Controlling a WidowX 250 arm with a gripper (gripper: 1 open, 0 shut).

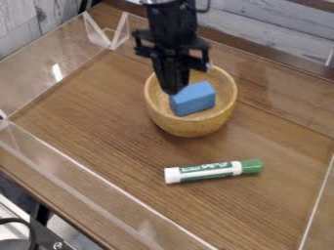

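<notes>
My gripper (175, 64), dark and motion-blurred, is raised over the back of a wooden bowl (206, 125); it looks shut, with nothing visible between its fingers. Inside the bowl, toward its right, lies a blue block (193, 97). A white and green tube (212, 171) lies on the table in front of the bowl, slightly to the right.
The wooden table (92, 146) is clear to the left and at the right of the bowl. A wall (287, 29) runs along the back right. A black cable lies at the bottom left edge.
</notes>
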